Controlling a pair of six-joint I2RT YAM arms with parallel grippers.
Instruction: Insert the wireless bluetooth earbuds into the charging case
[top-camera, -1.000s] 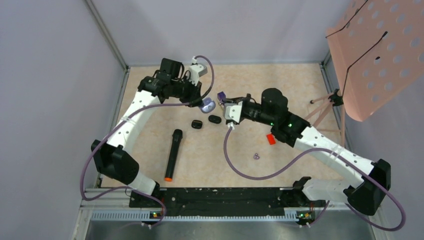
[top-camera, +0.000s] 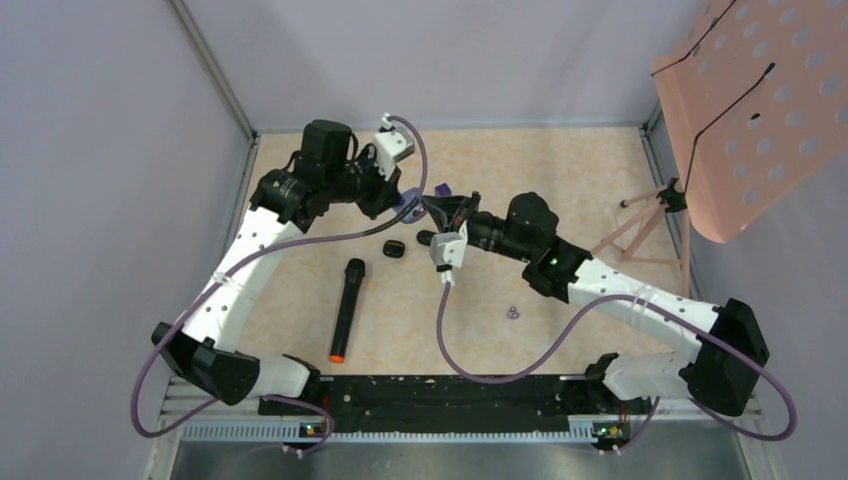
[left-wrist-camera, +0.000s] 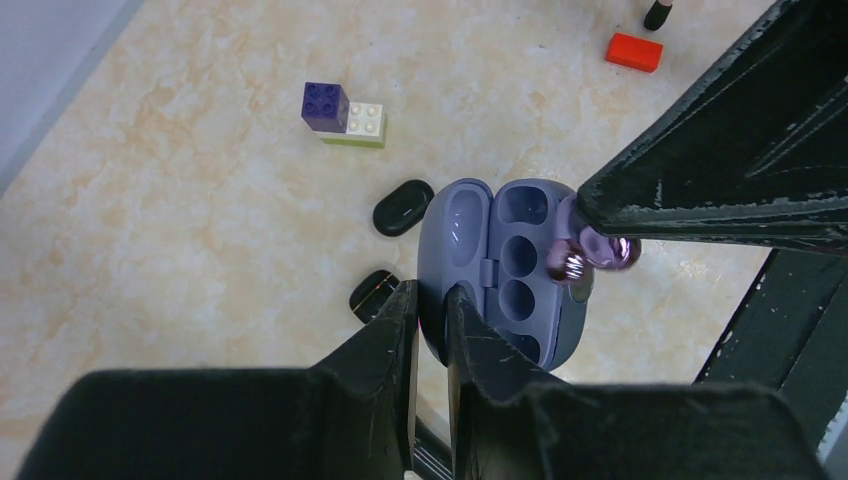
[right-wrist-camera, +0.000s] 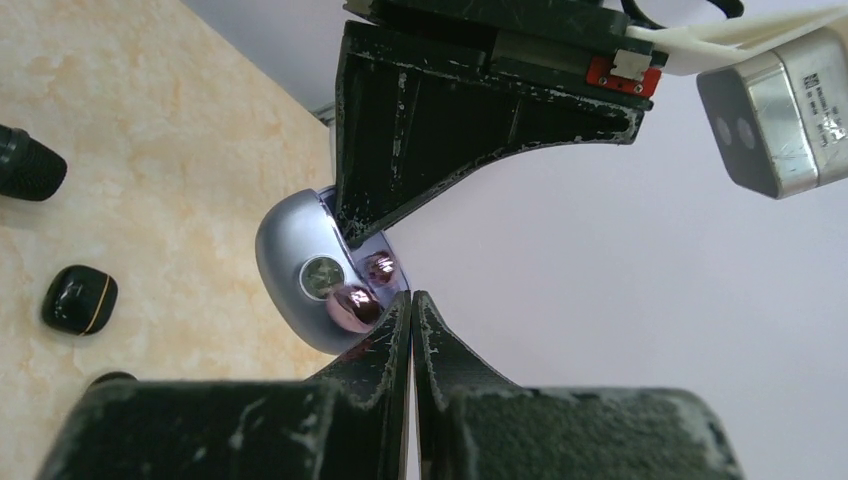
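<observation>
The lavender charging case (left-wrist-camera: 520, 270) hangs above the table with its row of hollows showing. My left gripper is shut on one side of it. At the case's opposite edge sits a shiny purple clip-shaped earbud, seen against the case's edge in the right wrist view too. The tips of my right gripper meet right beside this earbud; no gap shows between them, and whether they pinch its thin bridge cannot be made out. In the top view a small purple earbud (top-camera: 513, 312) lies on the table at right.
Two black cases (top-camera: 394, 249) and a microphone (top-camera: 347, 310) lie on the table nearby. Purple and white bricks (left-wrist-camera: 345, 118) and a red block (left-wrist-camera: 634, 52) sit farther off. A pink perforated panel (top-camera: 760, 110) stands at right. The front right tabletop is mostly clear.
My right gripper has moved left until its tips reached the case. The red block is now hidden behind the right arm.
</observation>
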